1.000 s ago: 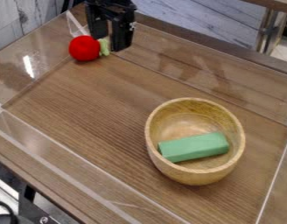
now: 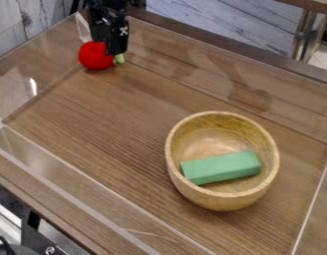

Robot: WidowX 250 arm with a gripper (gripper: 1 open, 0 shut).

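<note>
My black gripper (image 2: 111, 48) hangs at the top left, open, just above and against a red round object (image 2: 96, 56) with a small green part beside it. Whether anything lies between the fingers is hard to tell at this size. A wooden bowl (image 2: 257, 133) at the right holds a green block (image 2: 221, 166).
The wooden table (image 2: 113, 129) is clear across its middle and lower left. A pale wall edge runs along the left, and a shelf-like structure (image 2: 293, 15) is at the top right.
My gripper has moved left toward the red object. The bowl and green block have stayed in place.
</note>
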